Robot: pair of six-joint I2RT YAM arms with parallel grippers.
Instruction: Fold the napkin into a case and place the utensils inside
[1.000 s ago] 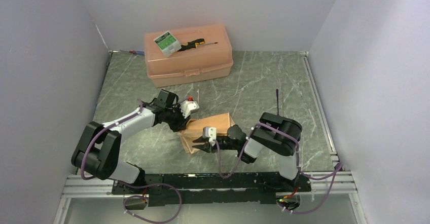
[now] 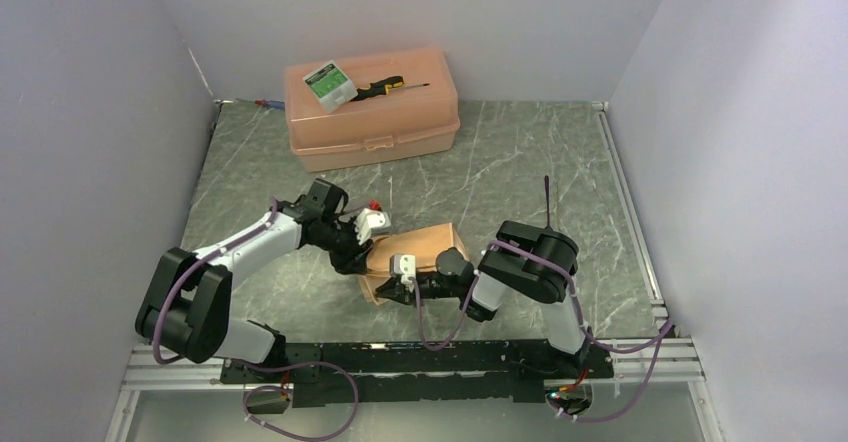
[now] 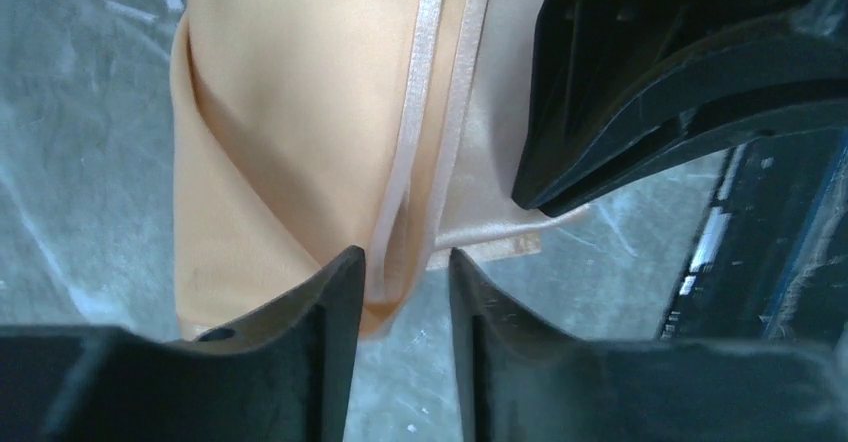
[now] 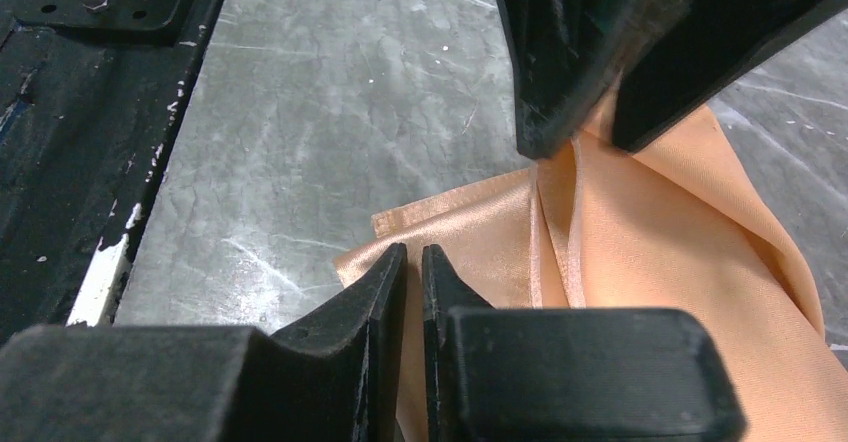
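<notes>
The peach napkin (image 2: pixel 420 244) lies folded at the front middle, with a narrow raised fold and a loose flap (image 3: pixel 240 232) at one end. My left gripper is over that end, its fingertips parted either side of the raised fold's tip. My right gripper is down on the napkin's front layer, its fingertips close together; I cannot tell whether cloth is between them. The other gripper's dark fingers show at the top of each wrist view. A small red item (image 2: pixel 376 205) is partly hidden behind the left gripper; I cannot identify it.
A pink toolbox (image 2: pixel 372 132) stands at the back with a screwdriver (image 2: pixel 385 87) and a white-green packet (image 2: pixel 330 85) on it. A blue-handled tool (image 2: pixel 270 103) lies left of it. The table's back right is clear; walls surround three sides.
My left gripper has moved slightly down toward the front along the napkin. My right gripper has shifted a little left, and the napkin's left end is slightly rearranged.
</notes>
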